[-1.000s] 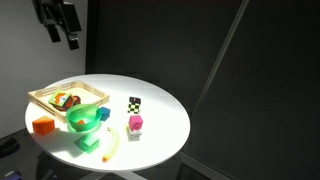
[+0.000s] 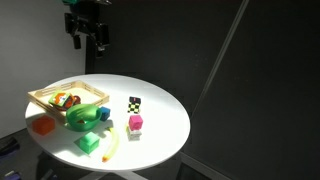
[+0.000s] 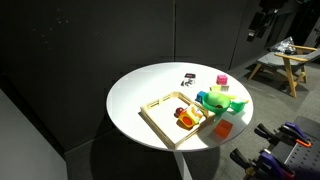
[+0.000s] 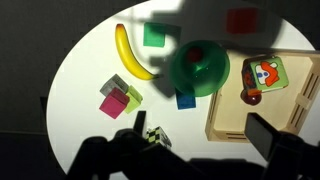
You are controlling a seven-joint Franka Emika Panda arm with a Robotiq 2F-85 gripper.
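My gripper [image 2: 84, 44] hangs high above the table's far left part, open and empty. In the wrist view its dark fingers [image 4: 262, 135] stand wide apart at the lower edge. Beneath it, a green bowl [image 4: 205, 82] holds a small red item [image 4: 194, 54]. Touching or close to the bowl's rim is a blue cube [image 4: 185, 101]. A shallow wooden tray [image 4: 225, 135] stands beside the bowl, with a colourful toy box [image 4: 268, 72] and a dark red round item [image 4: 250, 97] in it.
Loose on the white round table [image 2: 160, 95] lie a banana [image 2: 111, 145], a green cube [image 2: 88, 143], a red-orange block [image 2: 43, 125], a pink cube [image 2: 136, 122] among small blocks, and a checkered block [image 4: 157, 136]. The table's far right is bare.
The gripper has moved to the right in exterior view 1, staying high above the table. It remains empty, and the objects on the table keep their places.
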